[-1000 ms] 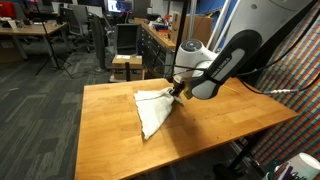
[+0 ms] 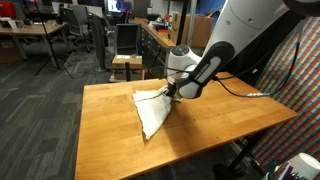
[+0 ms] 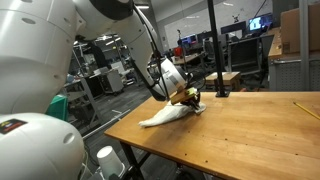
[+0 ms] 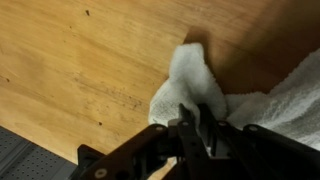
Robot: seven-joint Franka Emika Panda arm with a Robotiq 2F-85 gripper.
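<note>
A white cloth (image 2: 152, 112) lies crumpled on the wooden table, one end stretching toward the near left in the first exterior view. My gripper (image 2: 172, 92) is down at the cloth's right-hand part, fingers pointing to the table. From the second exterior view, the gripper (image 3: 188, 97) sits low over the bunched cloth (image 3: 160, 117). In the wrist view, a fold of cloth (image 4: 187, 75) sticks out ahead of the dark gripper, and more cloth spreads to the right. Cloth and shadow hide the fingertips, so their spacing and any hold on the fold cannot be made out.
Bare wooden table (image 2: 105, 135) lies left of the cloth, with more free surface (image 3: 255, 125) on the right in the second exterior view. A chair (image 2: 127, 65) stands behind the table. A pencil-like yellow item (image 3: 305, 107) rests near the table's far right.
The arm has shifted slightly to the left in the first exterior view, with the gripper still at the cloth. The cloth's spread part looks about the same.
</note>
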